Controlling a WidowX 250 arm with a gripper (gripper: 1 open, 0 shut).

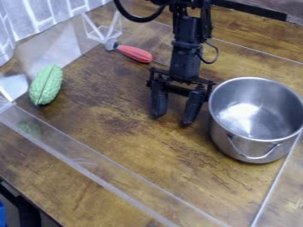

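My black gripper (176,108) is low over the wooden board in the middle of the view, just left of a large steel pot (254,120). Its two fingers point down and stand apart, open, with nothing visible between them. Behind it to the upper left lies a red-handled tool (134,53). A green corn-like vegetable (45,85) rests on the left.
The wooden board is clear in front of the gripper. Clear plastic edges run along the front and left, and a light cloth hangs at the back left.
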